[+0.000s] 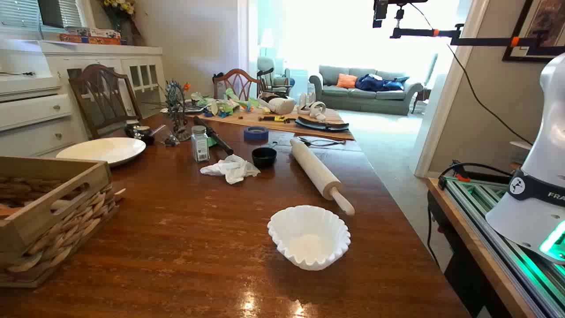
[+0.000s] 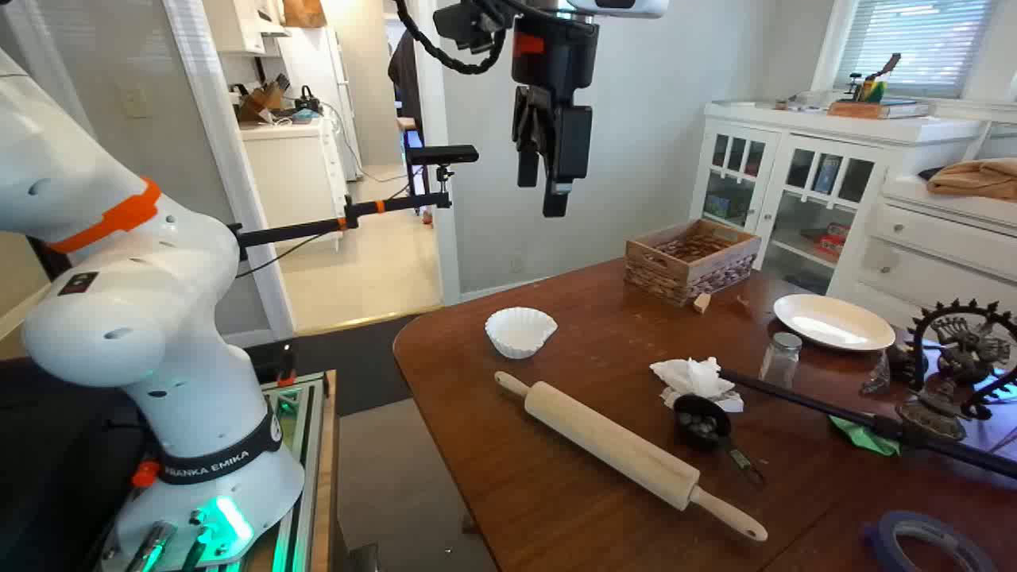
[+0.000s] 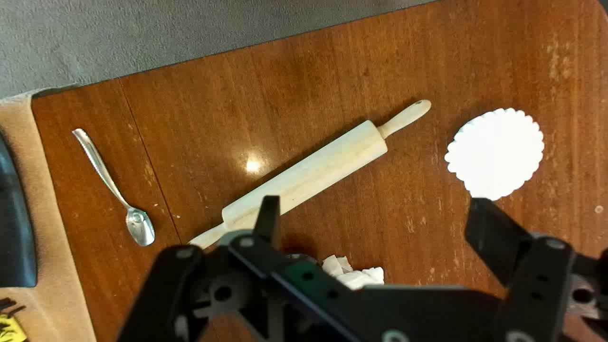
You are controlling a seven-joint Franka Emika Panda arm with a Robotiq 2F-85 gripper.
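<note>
My gripper [image 2: 548, 195] hangs high above the table, well clear of everything on it. In the wrist view the gripper is open, its fingers wide apart and nothing held. A wooden rolling pin [image 3: 308, 174] lies diagonally on the table below. Beside its handle is a white fluted paper coffee filter [image 3: 494, 154], upright and seemingly empty in exterior view 1. A black measuring cup [image 2: 701, 424] with dark contents rests near a crumpled white paper [image 2: 696, 380]. Gripper parts cover most of the cup in the wrist view.
A woven basket [image 1: 53, 222] and a white plate [image 1: 106, 150] stand along one side. Near them are a glass jar [image 1: 201, 144] and blue tape [image 1: 256, 133]. A spoon [image 3: 117, 188] lies by the table seam. The tabletop between basket and coffee filter is clear.
</note>
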